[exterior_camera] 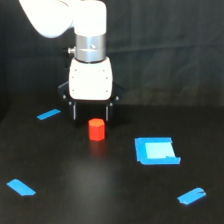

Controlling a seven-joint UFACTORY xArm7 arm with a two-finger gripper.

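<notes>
A small red block stands on the dark table, left of the middle. My gripper hangs from the white hand at the upper left, its dark fingers spread apart on either side of the block's upper part in this view. No contact with the block can be made out, and the depth between them is hard to judge. The fingers are dark against a dark background, so their tips show only faintly.
To the right lies a blue square with a pale centre. Short blue strips mark the table at the back left, front left and front right. The front middle is bare.
</notes>
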